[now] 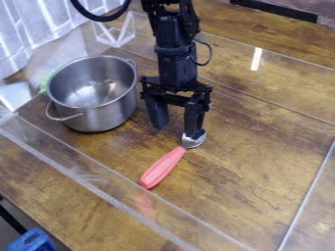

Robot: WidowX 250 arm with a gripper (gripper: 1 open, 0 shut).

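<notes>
My black gripper (175,120) is low over the wooden table, its two fingers pointing down and standing apart. Its right finger is at the metal head of a utensil with a pink handle (163,168), which lies on the table toward the front. I cannot tell whether that finger touches the head. Nothing shows held between the fingers.
A steel pot (92,93) with side handles stands left of the gripper. The wooden table (256,147) is clear to the right. A blue object (33,240) sits at the bottom left corner, and clear plastic sheeting lies at the upper left.
</notes>
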